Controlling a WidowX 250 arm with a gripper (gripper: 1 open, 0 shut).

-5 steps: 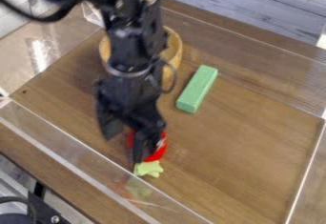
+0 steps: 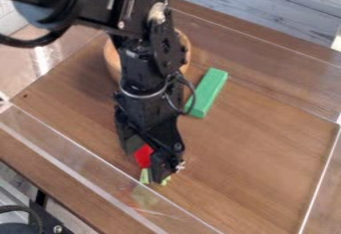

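My black gripper is low over the near part of the wooden board, its fingers open around a small red object, which they partly hide. A pale yellow-green piece lies just below the red object, also partly covered by the gripper.
A wooden bowl sits behind the arm, mostly hidden. A green block lies to the right of the arm. The right part of the board is clear. A transparent edge strip runs along the near left side.
The gripper has come down over the red object, covering more of it and of the pale piece than before. The bowl and green block have not moved.
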